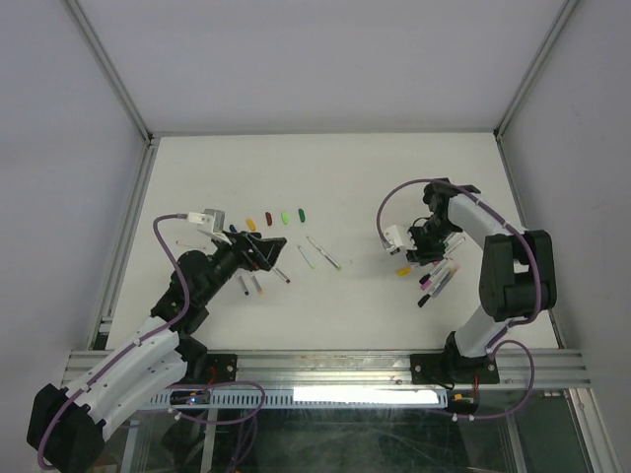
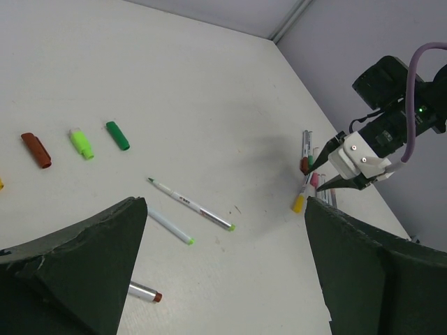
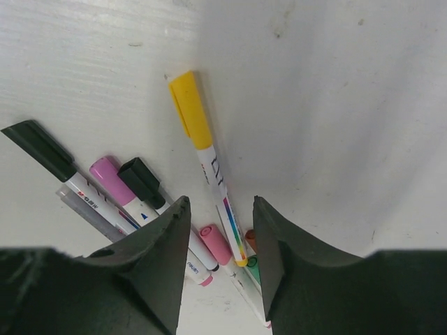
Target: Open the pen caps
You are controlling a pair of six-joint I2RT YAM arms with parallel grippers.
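In the right wrist view, a white pen with a yellow cap (image 3: 192, 112) lies on the table, its body running back between my right gripper's fingers. That right gripper is partly open over the pen, tips apart on either side; whether they touch it, I cannot tell. Crowded beside it are pens with a black cap (image 3: 43, 150), a pink cap (image 3: 112, 180) and a second black cap (image 3: 142, 181). My left gripper (image 1: 273, 251) stands wide open and empty above the left pens. Loose caps lie there: brown (image 2: 36, 150), light green (image 2: 82, 144) and dark green (image 2: 117, 135).
Below the left gripper lie a long green-tipped pen (image 2: 192, 204), a shorter pen (image 2: 170, 227) and a marker with a brown end (image 2: 144, 291). The table's back (image 1: 335, 168) is clear.
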